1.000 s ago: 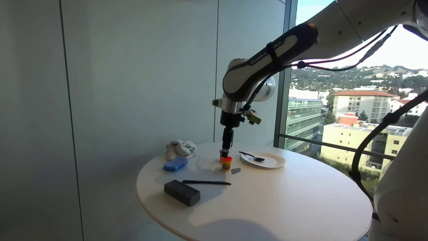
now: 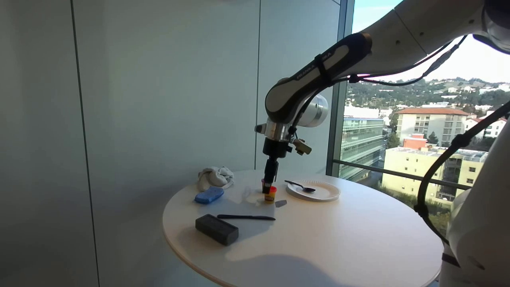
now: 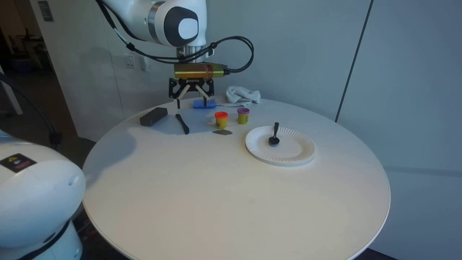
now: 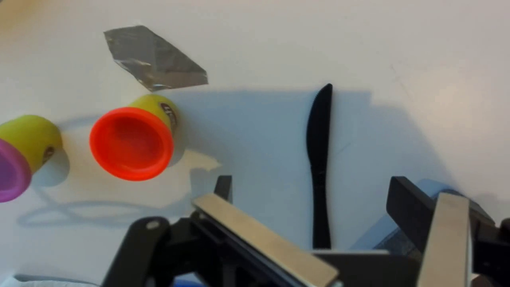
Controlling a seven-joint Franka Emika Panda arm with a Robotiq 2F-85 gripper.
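My gripper [image 3: 192,105] stands open above the table, fingers pointing down and nothing between them. In the wrist view a black plastic knife [image 4: 321,158] lies on the table, in line with the gap between my two fingers. To the left of the knife stands a yellow tub with a red lid [image 4: 131,143], and beyond it another tub with a purple lid [image 4: 31,136]. A piece of grey tape [image 4: 153,57] lies flat by the red-lidded tub. None of these touches my gripper.
A white paper plate [image 3: 299,151] bears a black spoon [image 3: 274,136]. Around the back edge are a dark block [image 3: 153,116], a blue sponge [image 3: 204,104] and a white cloth [image 3: 243,94]. The table's front half is bare.
In exterior view 1 my gripper has come down a little and shifted slightly left. The objects on the table have stayed in place.
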